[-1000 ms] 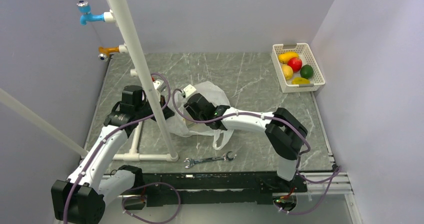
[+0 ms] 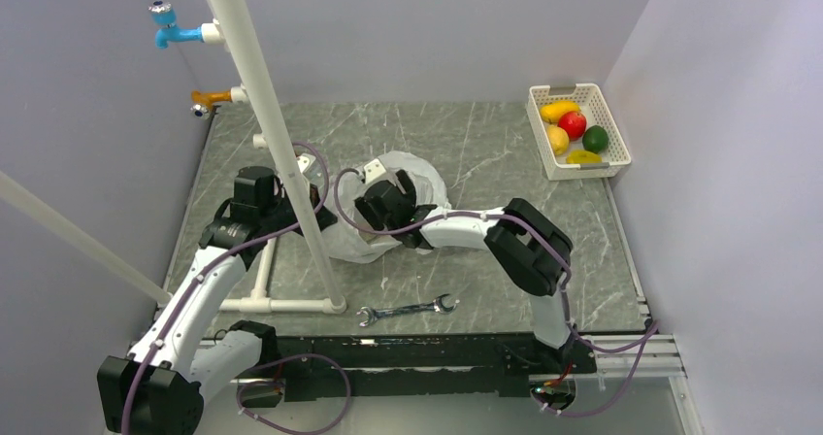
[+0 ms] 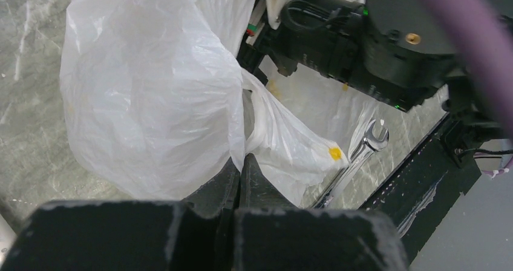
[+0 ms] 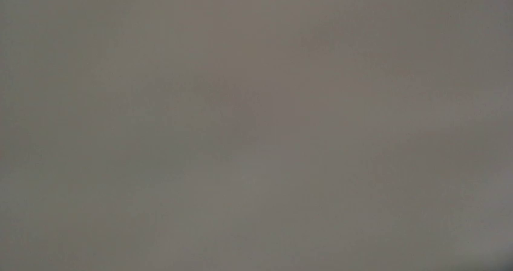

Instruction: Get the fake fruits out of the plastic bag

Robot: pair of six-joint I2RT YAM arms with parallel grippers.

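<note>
The white plastic bag (image 2: 355, 245) lies crumpled on the grey table, left of the middle. In the left wrist view, my left gripper is shut on the bag's edge, which runs taut up from the fingertips. My right gripper (image 2: 374, 214) reaches into the bag from the right. Its fingertips are hidden, and the right wrist view is only a grey blur, so its grip does not show. No fruit can be made out inside the bag. A white basket (image 2: 590, 172) at the back right holds several fake fruits, among them a red one (image 2: 573, 125) and a green one (image 2: 596, 139).
A wrench (image 2: 406, 309) lies near the table's front edge. White pipes (image 2: 262, 95) with a blue tap (image 2: 175, 34) and an orange tap (image 2: 211, 97) stand at the left, crossing in front of the left arm. Between bag and basket the table is clear.
The right arm's elbow has swung left, and the right gripper has shifted slightly within the bag. The bag bulges higher, and its loose handle below the right gripper has pulled in. The left arm is still.
</note>
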